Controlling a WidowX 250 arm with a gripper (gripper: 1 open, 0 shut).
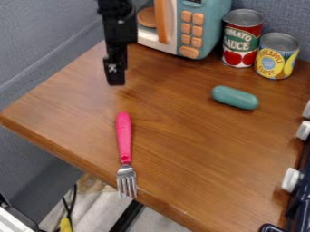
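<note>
My black gripper (115, 72) hangs at the upper left over the wooden table, in front of the toy microwave; whether its fingers are open or shut is unclear. Below it lies a fork (123, 145) with a pink handle, tines toward the near edge. A teal oblong object (235, 98) lies on the right.
A teal toy microwave (191, 27), a tomato sauce can (241, 41) and a yellow-labelled can (276, 59) stand at the back. A dark appliance (295, 199) with white knobs borders the right. The middle of the table (182, 154) is clear.
</note>
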